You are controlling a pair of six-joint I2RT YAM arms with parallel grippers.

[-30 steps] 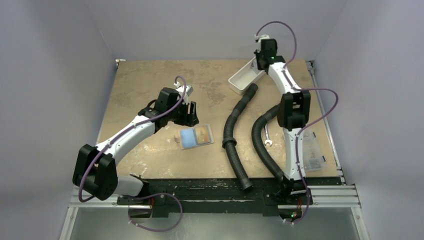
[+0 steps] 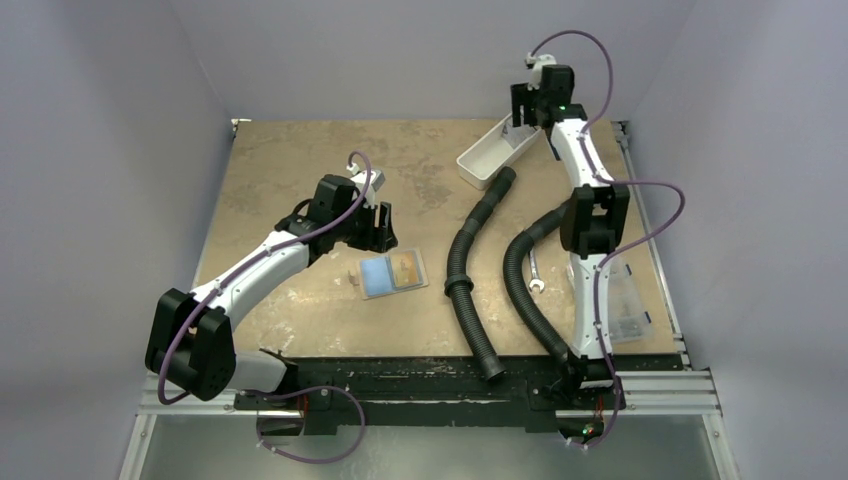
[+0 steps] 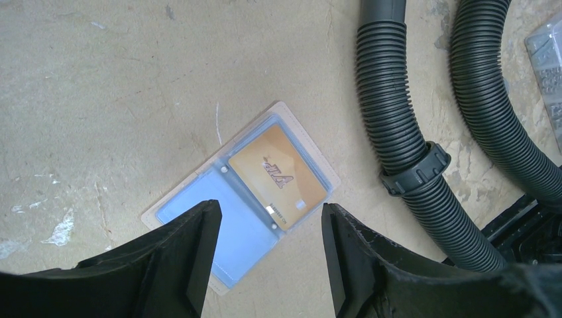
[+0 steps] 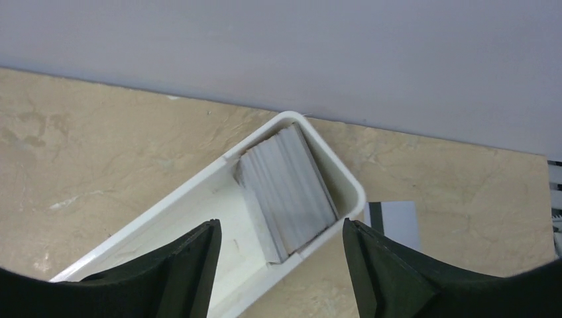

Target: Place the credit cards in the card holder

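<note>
The open card holder [image 3: 286, 109] lies flat on the table, with a tan card [image 3: 278, 173] in one half; its other half shows plain blue [image 3: 222, 218]. Above it my left gripper hangs open and empty. A white bin [image 4: 179, 192] at the back right holds a stack of whitish cards [image 4: 288, 189] standing tilted at its far end. One pale card with a dark stripe [image 4: 397, 222] lies on the table just outside the bin. My right gripper is open over the bin's far end, nothing between its fingers.
Two black corrugated hoses [image 2: 470, 290] [image 2: 530, 285] lie between the holder and the right side. A wrench [image 2: 536, 280] and a clear plastic box [image 2: 627, 305] are near the right arm. The back wall stands close behind the bin. Table left of the bin is clear.
The right gripper was at the bin one second ago and is now slightly farther back and to the right, still over the bin. The left arm is still.
</note>
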